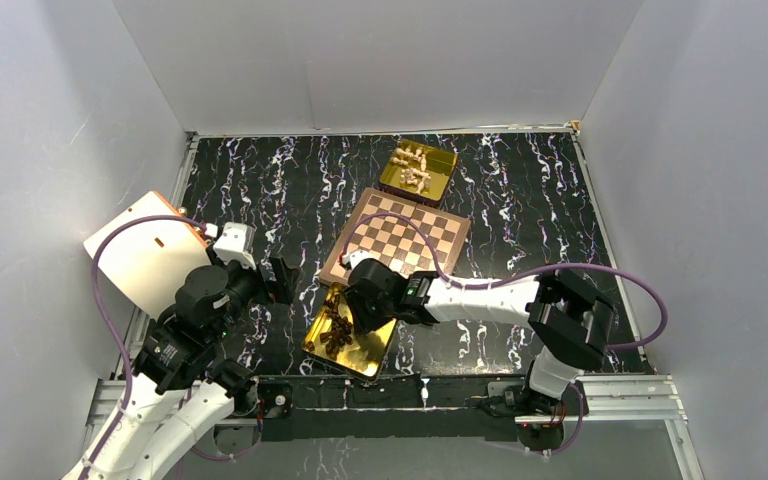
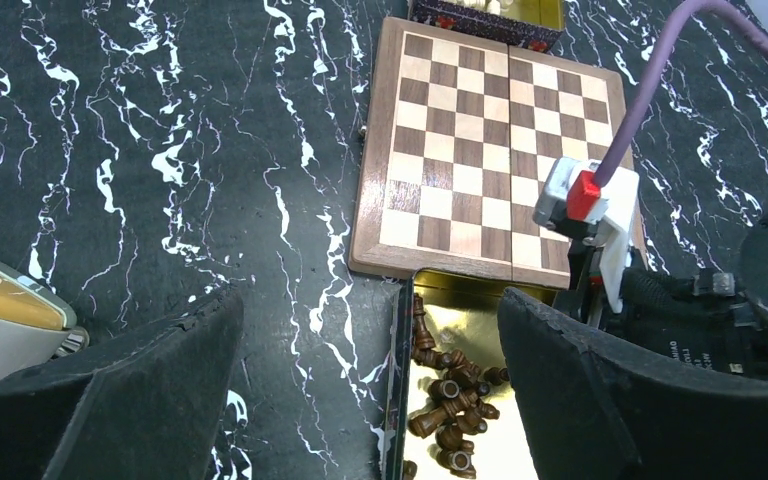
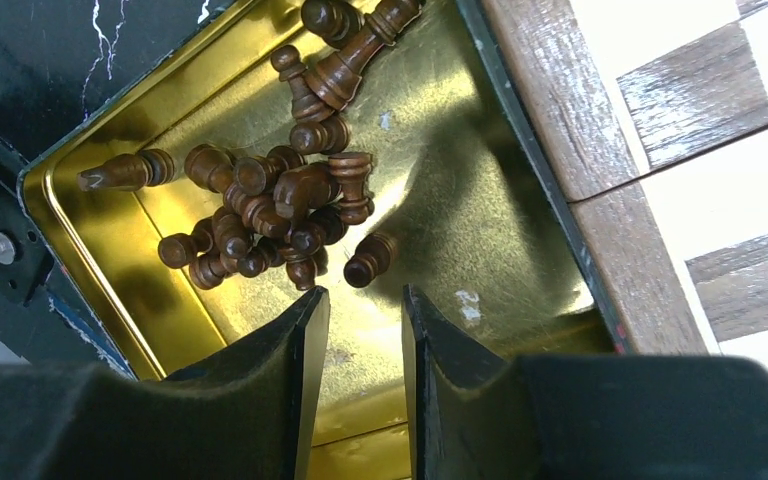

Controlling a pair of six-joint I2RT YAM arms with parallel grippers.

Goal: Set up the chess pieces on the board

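The empty chessboard [image 1: 410,232] lies mid-table. Below it sits a gold tray [image 1: 368,355] with a heap of dark chess pieces [image 3: 260,205]. My right gripper is low over this tray, fingers apart, with a lone dark piece [image 3: 370,258] just beyond the gap between them. My left gripper [image 1: 280,282] stands open left of the tray, nothing between its fingers.
A gold box [image 1: 418,170] of light pieces stands behind the board. A pale case [image 1: 145,255] is at the far left. The table is otherwise clear either side of the board.
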